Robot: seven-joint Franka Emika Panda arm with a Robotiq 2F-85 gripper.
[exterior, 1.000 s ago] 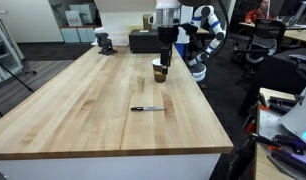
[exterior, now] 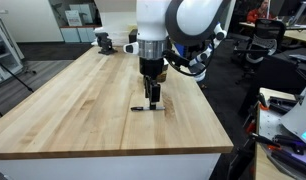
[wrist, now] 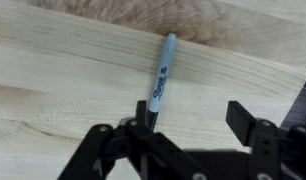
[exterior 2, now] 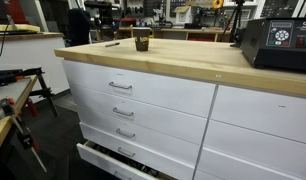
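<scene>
A grey Sharpie marker [wrist: 163,75] with a black end lies on the pale wooden tabletop. In the wrist view, its black end reaches down beside the left finger [wrist: 141,118], which hides part of it. My gripper is open, its two fingers apart and the marker between them in the wrist view, at the left side of the gap. From exterior view 1, the gripper [exterior: 151,101] hangs just above the marker [exterior: 139,109], pointing down. Whether a finger touches the marker cannot be told.
A brown mug [exterior 2: 142,40] stands on the table and is mostly behind the arm in exterior view 1. The tabletop's left side [exterior: 68,115] is clear. A black box-shaped device [exterior 2: 280,43] sits at the right in exterior view 2.
The arm has come forward from near the mug and lowered, bringing my gripper down over the marker. The marker appears to lie where it was.
</scene>
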